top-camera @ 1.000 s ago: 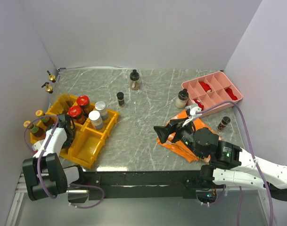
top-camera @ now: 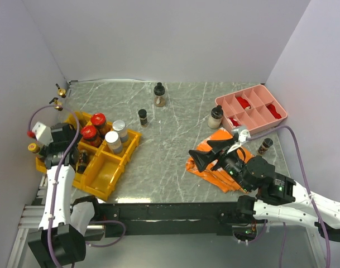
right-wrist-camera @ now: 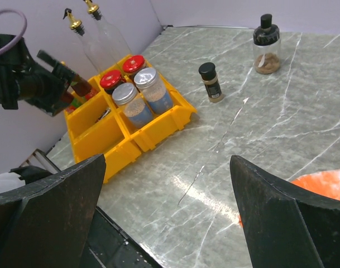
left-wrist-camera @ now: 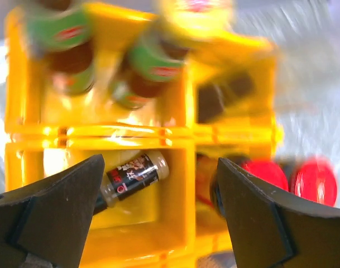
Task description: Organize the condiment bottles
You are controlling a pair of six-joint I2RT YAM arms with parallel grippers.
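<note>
The yellow organizer holds red-lidded jars, white-lidded jars, yellow-capped bottles and a dark bottle lying in a compartment. My left gripper is open above that compartment, blurred bottles ahead of it. My right gripper is open over the right side, nothing between its fingers. A small dark-capped shaker, a taller shaker, another shaker and a short one stand on the counter.
A pink divided tray sits back right, orange cloth below it. Glass oil bottles stand behind the organizer. The middle of the counter is clear.
My left arm has risen from low in the organizer toward the back. The right arm has shifted slightly right.
</note>
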